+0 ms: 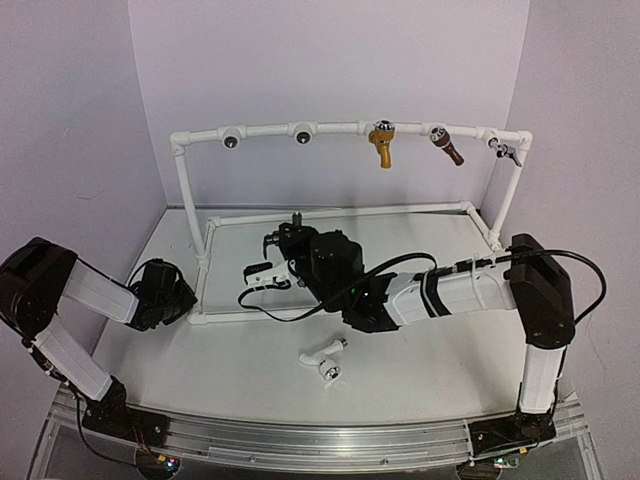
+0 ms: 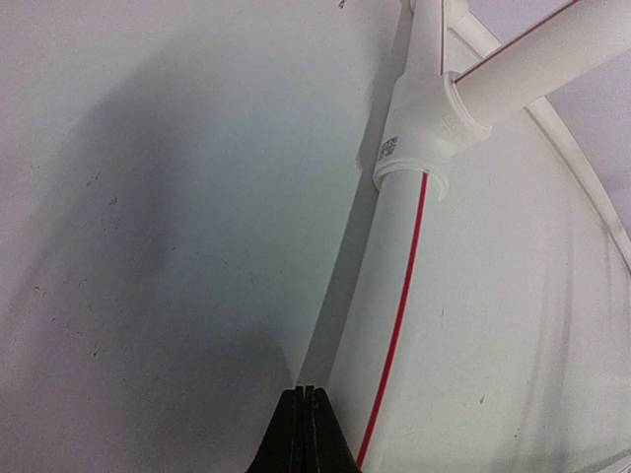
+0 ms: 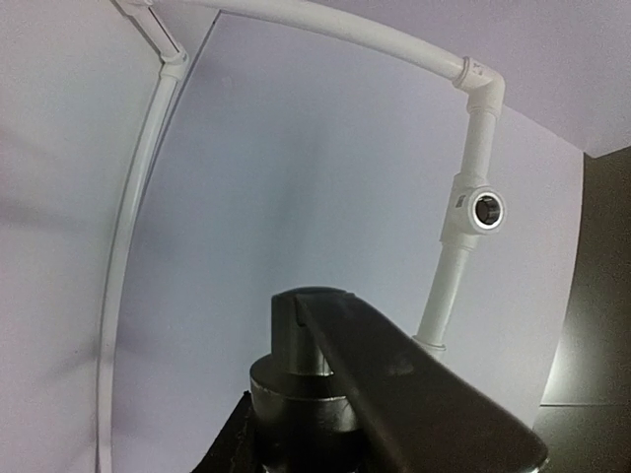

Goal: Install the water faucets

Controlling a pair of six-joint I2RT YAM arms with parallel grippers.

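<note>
A dark metallic faucet (image 3: 306,404) with a long lever (image 3: 414,379) fills the lower middle of the right wrist view. My right gripper (image 1: 284,240) appears shut on it over the frame's lower part; the fingers are mostly hidden. On the top rail (image 1: 340,128), a yellow faucet (image 1: 383,148), a brown faucet (image 1: 448,148) and a silver faucet (image 1: 505,152) are fitted. The left socket (image 1: 231,139) and second socket (image 1: 303,137) are empty. A white faucet (image 1: 322,362) lies on the table. My left gripper is shut and empty beside the left pipe.
The white pipe frame's lower bar (image 1: 200,318) and left upright (image 1: 190,195) stand between the arms. A black cable (image 1: 400,260) loops over the right arm. The table's front right is clear.
</note>
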